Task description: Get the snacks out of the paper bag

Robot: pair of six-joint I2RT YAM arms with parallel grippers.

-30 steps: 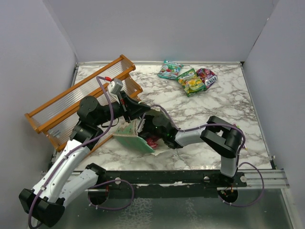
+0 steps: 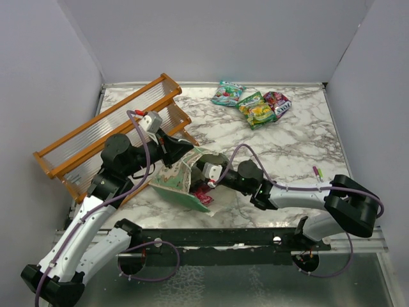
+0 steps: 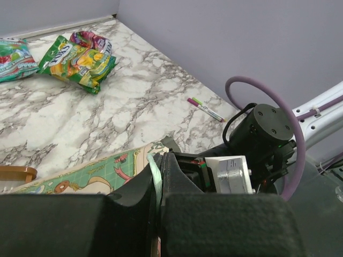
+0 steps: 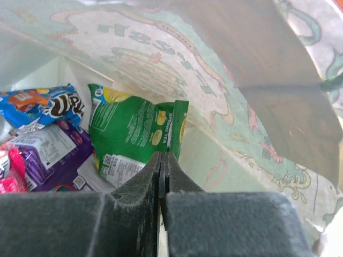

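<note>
The paper bag, printed with cartoon figures, stands open at the table's middle front. My left gripper is shut on the bag's rim, a thin pale strip pinched between its fingers. My right gripper reaches into the bag mouth, shut, and nothing shows between its fingers. Right in front of its tips is a green packet leaning against the bag wall. To its left in the right wrist view lie a purple packet, a blue packet and a pink-red packet.
A teal packet, a yellow-green packet and a dark red packet lie at the back of the marble table. An orange-framed rack stands on the left. Pens lie at right; the table between is free.
My right arm has drawn back to the right, its elbow swinging right and toward the front. The left arm has shifted slightly left, and more of the bag's opening shows.
</note>
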